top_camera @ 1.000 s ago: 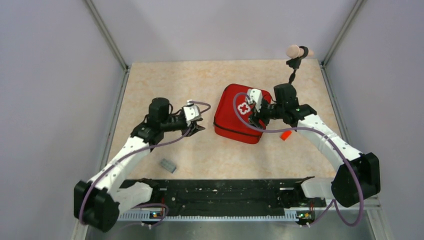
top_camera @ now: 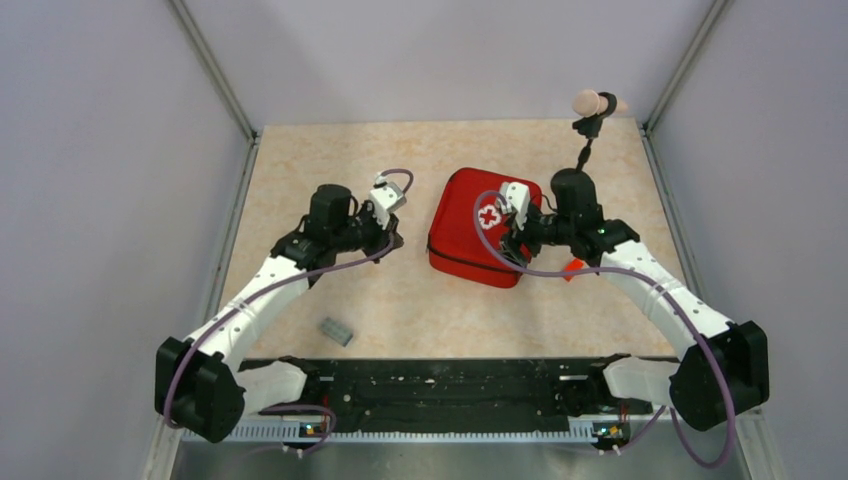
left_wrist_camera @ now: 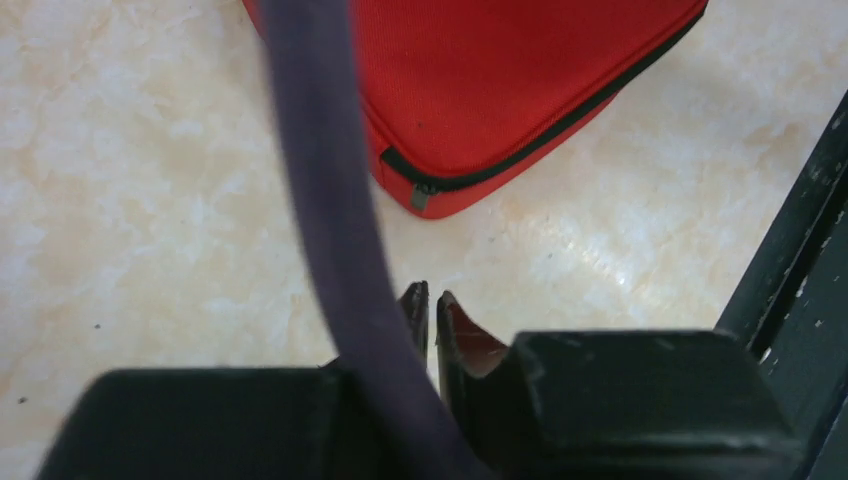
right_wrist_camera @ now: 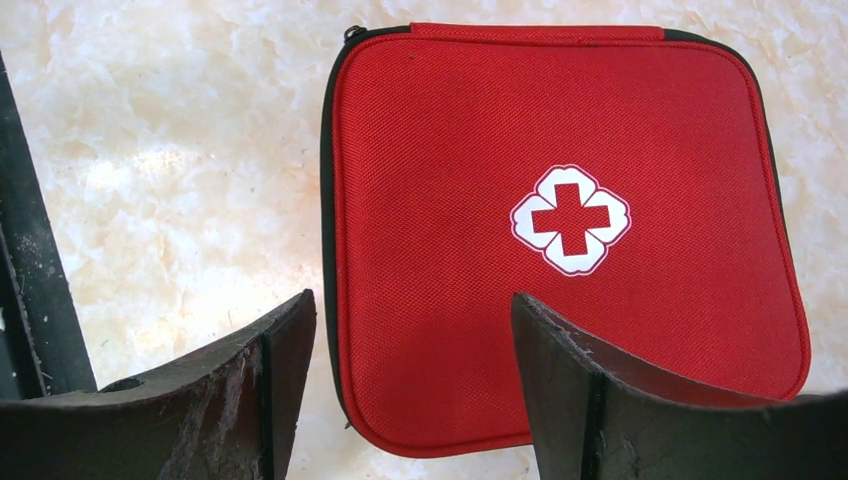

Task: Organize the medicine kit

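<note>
The medicine kit is a closed red zip case [top_camera: 465,230] with a white cross badge, lying flat right of the table's middle. My left gripper [top_camera: 388,244] is left of the case and apart from it. In the left wrist view the left gripper has its fingertips nearly together; nothing shows between them, though a blurred cable covers part of the fingers. A zip pull [left_wrist_camera: 420,197] hangs at the case's near corner. My right gripper stands open above the case [right_wrist_camera: 440,190], one finger beyond its left edge and one over the lid, nothing between them.
A small grey block [top_camera: 336,331] lies at the front left of the table [top_camera: 300,160]. An orange-red item [top_camera: 573,268] sits partly hidden by the right arm. A stand with a beige round top [top_camera: 590,103] is at the back right. The back left is clear.
My left arm has moved a little toward the back, its gripper now tipped downward with fingers closer together. The right arm has barely moved; the case lies in the same place.
</note>
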